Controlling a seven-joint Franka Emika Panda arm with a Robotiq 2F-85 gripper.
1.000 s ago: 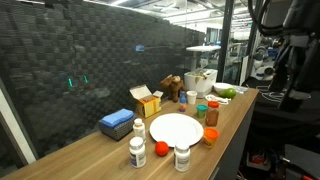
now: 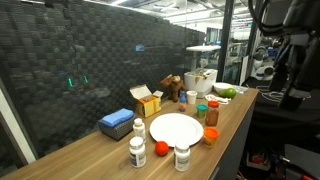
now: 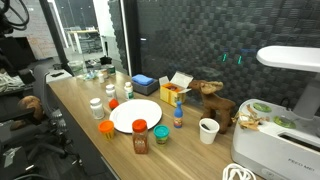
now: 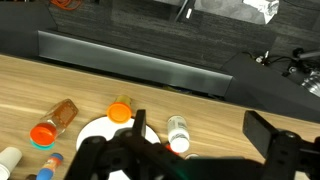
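My gripper is open, its two dark fingers spread wide, with nothing held between them. It hangs high above the table. Below it in the wrist view, a white plate (image 4: 98, 131) lies on the wooden table, partly covered by the left finger. A white bottle (image 4: 178, 136) shows in the gap between the fingers. An orange cup (image 4: 120, 108) and an orange-lidded jar (image 4: 58, 118) are to the left. In exterior view 1 a red ball (image 2: 161, 148) sits between two white bottles, near the plate.
A blue box (image 2: 117, 118), a yellow carton (image 2: 147, 101) and a brown plush animal (image 3: 212, 100) stand toward the back wall. A blue bottle (image 3: 178, 115), a white cup (image 3: 208, 130) and a green cup (image 3: 161, 135) occupy the far end. Bare wood (image 2: 75, 160) lies at the near end.
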